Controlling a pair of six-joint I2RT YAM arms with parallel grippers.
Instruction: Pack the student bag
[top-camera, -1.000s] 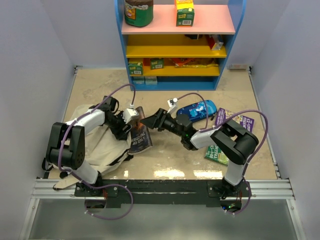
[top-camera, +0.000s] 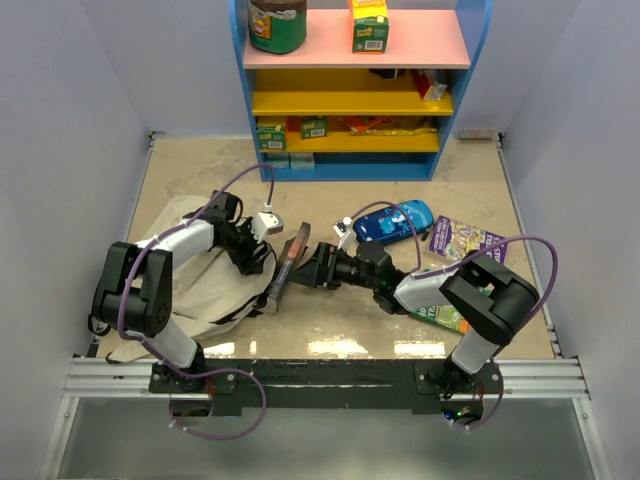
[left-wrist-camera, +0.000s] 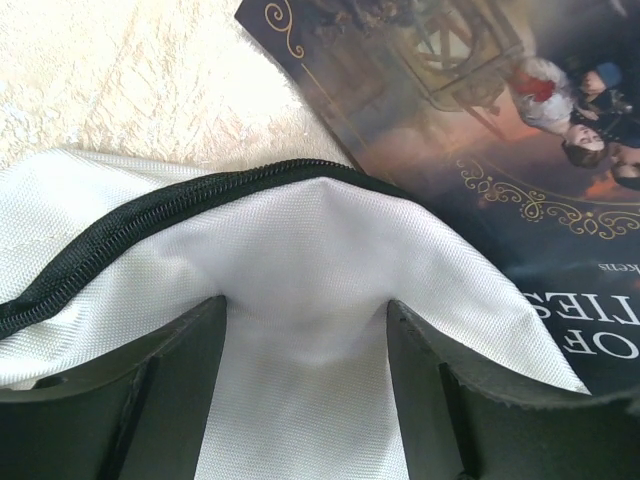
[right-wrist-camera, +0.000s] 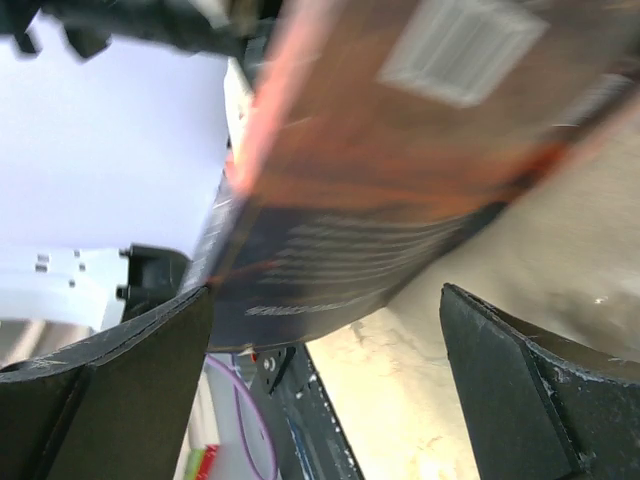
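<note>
My left gripper (top-camera: 255, 255) is shut on the cream fabric bag (top-camera: 205, 290); the left wrist view shows its white cloth (left-wrist-camera: 300, 260) and black zipper between and beyond the fingers, with a dark book (left-wrist-camera: 470, 130) beside it. In the top view that book (top-camera: 288, 265) stands tilted at the bag's right opening. Just right of it, my right gripper (top-camera: 315, 265) is open, and in the right wrist view the book (right-wrist-camera: 360, 200) looms blurred above and ahead of its fingers.
A blue pencil case (top-camera: 390, 225) and colourful books (top-camera: 465, 240) lie on the right, partly under the right arm. A shelf (top-camera: 350, 100) with boxes stands at the back. The front centre of the table (top-camera: 330, 340) is clear.
Over the last second the book went from lying flatter to standing tilted by the bag. My right gripper moved slightly down in the top view. The left arm has barely moved.
</note>
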